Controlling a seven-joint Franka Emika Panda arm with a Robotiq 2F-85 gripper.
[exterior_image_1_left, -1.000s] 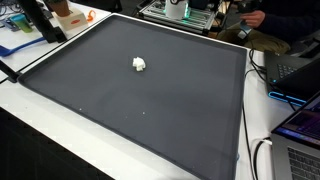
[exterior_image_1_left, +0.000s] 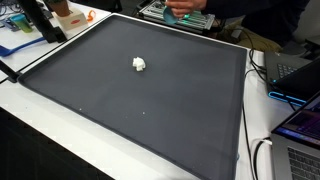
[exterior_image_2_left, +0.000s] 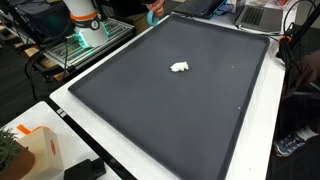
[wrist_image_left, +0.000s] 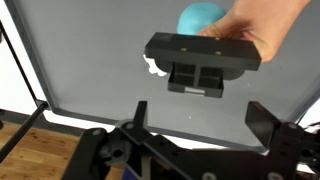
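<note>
A small crumpled white object (exterior_image_1_left: 138, 64) lies alone on the dark grey mat, near its middle in exterior view 1. The same white object (exterior_image_2_left: 180, 67) is near the far middle in exterior view 2. In the wrist view, my gripper is open, its dark fingers far apart at left and right. A black block (wrist_image_left: 200, 50) shows above the gap and partly covers the white object (wrist_image_left: 155, 68); what it is attached to I cannot tell. The exterior views do not show my gripper.
A person's hand (wrist_image_left: 262, 22) holds a rounded blue thing (wrist_image_left: 200, 17) at the mat's far edge. Laptops (exterior_image_1_left: 300, 155) stand at the right in exterior view 1. Most of the mat (exterior_image_1_left: 150, 110) is bare.
A person's hand with a blue-teal thing has come in over the far edge at the top of exterior view 1, covering the white and green part seen there before. The white object has not moved.
</note>
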